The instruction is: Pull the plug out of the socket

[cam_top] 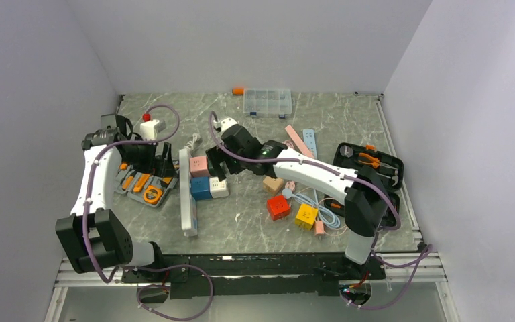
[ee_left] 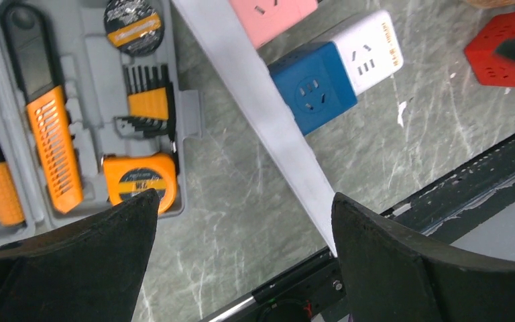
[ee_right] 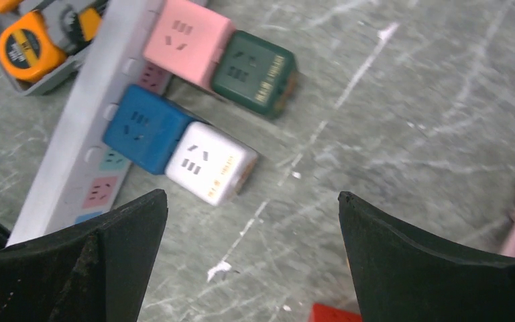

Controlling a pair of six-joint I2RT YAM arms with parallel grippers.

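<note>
A long white power strip [cam_top: 188,194] stands on its edge at the left of the table, and block-shaped plugs stick out of its right side. They are a pink one [cam_top: 200,166], a blue one [cam_top: 201,188] and a white one [cam_top: 218,186]; in the right wrist view a dark green one [ee_right: 253,72] joins the pink. The white plug [ee_right: 209,163] is butted against the blue plug [ee_right: 149,127]. My right gripper is open above the plugs, empty. My left gripper is open left of the strip, over the tool case's edge, also empty.
The grey tool case [ee_left: 182,117] lies left of the strip. Red [cam_top: 278,207] and yellow [cam_top: 306,216] blocks, a tan plug adapter [cam_top: 273,185] and coiled cables [cam_top: 322,213] are on the right. A clear box [cam_top: 267,102] stands at the back.
</note>
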